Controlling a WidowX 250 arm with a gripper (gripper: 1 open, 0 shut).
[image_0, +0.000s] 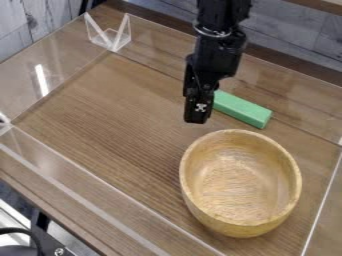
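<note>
My black gripper (199, 101) hangs from the top centre, pointing down, its fingers apart with nothing seen between them. Just to its right lies a green block (243, 109) on the wooden surface, partly behind the arm. A large round tan bowl (241, 210) sits in the lower right, empty.
A clear plastic V-shaped piece (111, 32) stands at the upper left near the back edge. The wooden surface (94, 130) is clear across the left and middle. A dark object sits at the bottom left corner.
</note>
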